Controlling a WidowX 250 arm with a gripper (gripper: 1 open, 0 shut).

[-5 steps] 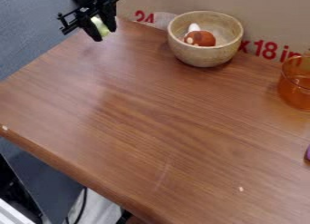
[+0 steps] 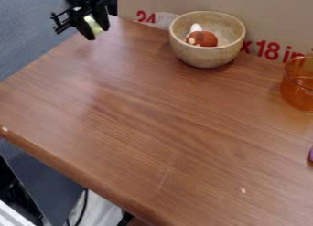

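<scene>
My black gripper (image 2: pixel 88 26) is at the top left, over the back left corner of the wooden table (image 2: pixel 146 129). A pale yellow-green item (image 2: pixel 98 25) is at its fingers; whether they are shut on it is hard to tell. A beige bowl (image 2: pixel 208 54) to the right holds a brown round item (image 2: pixel 203 39) and a small white item.
An orange translucent container (image 2: pixel 297 88) stands at the right edge, with a small purple item (image 2: pixel 309 155) below it. A cardboard panel (image 2: pixel 251 10) backs the table. The middle and front of the table are clear.
The gripper has shifted slightly up and to the left since a second ago, the pale item moving with it. The bowl and other things are unchanged.
</scene>
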